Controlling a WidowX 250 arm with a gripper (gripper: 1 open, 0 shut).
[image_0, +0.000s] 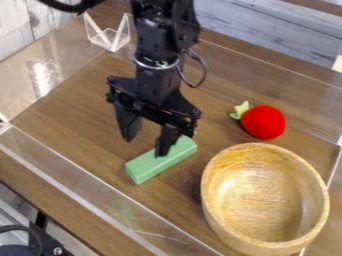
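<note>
The black gripper (147, 125) hangs over the table in the middle of the view, its fingers pointing down just above and behind a green block (158, 162). Whether it touches the block cannot be told, and the fingers' state is unclear. The green block lies slanted on the wooden table.
A wooden bowl (265, 220) sits at the lower right. A red object with a green top (263, 123) lies behind it. A clear plastic stand (110, 34) stands at the back left. The table's left part (67, 125) is clear.
</note>
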